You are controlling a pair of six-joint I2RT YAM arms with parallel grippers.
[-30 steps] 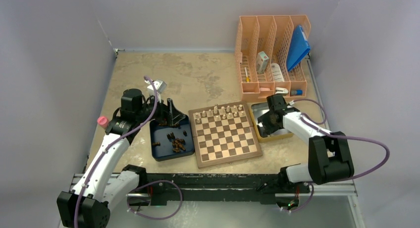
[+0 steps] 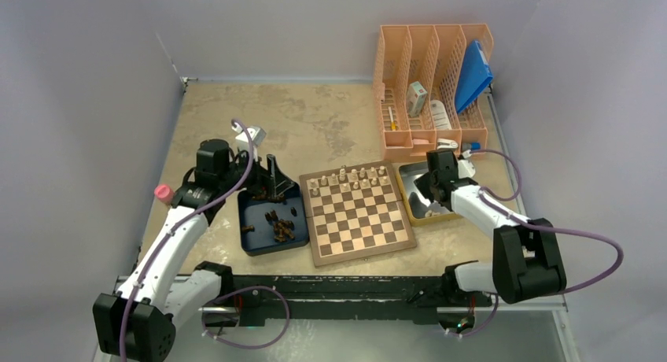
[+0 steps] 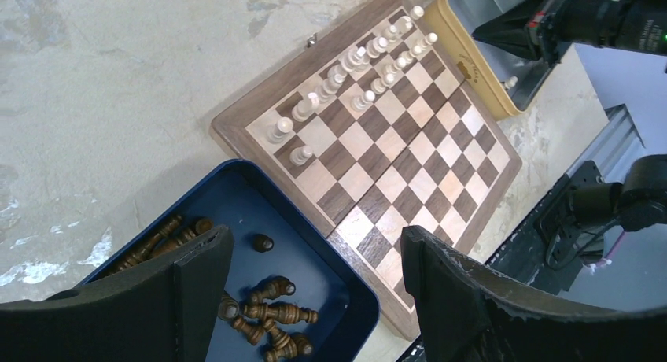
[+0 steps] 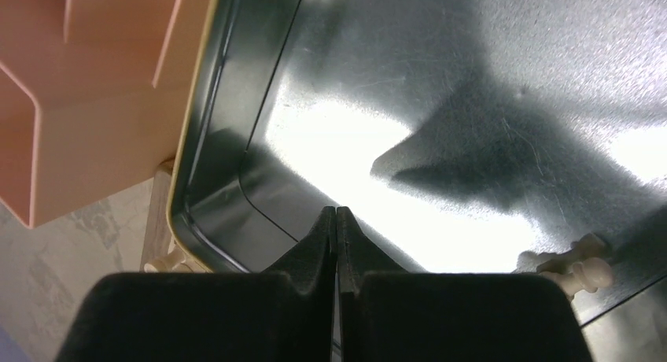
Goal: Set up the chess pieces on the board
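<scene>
The chessboard (image 2: 362, 230) lies mid-table, its white pieces (image 3: 305, 106) standing along the far side in a back row and a partial second row. Inside the metal tray (image 4: 330, 134) a couple of white pieces (image 4: 578, 275) lie on their sides near one wall. Over this tray my right gripper is shut, nothing between its fingers; the white pieces are off to the right of them. Dark pieces (image 3: 279, 313) lie jumbled in the blue tray (image 3: 289, 208). Above that tray my left gripper stands open and empty.
A peach organizer (image 2: 409, 63) holding a blue folder (image 2: 473, 75) stands behind the metal tray, close to it. The tray butts against the board's right side. Bare table (image 2: 291, 126) lies behind the board.
My right gripper has gone from open to shut and has risen and shifted away from the white pieces in the tray. Its fingers missed a white piece there as they closed, and came up empty. The left arm has moved only slightly.
</scene>
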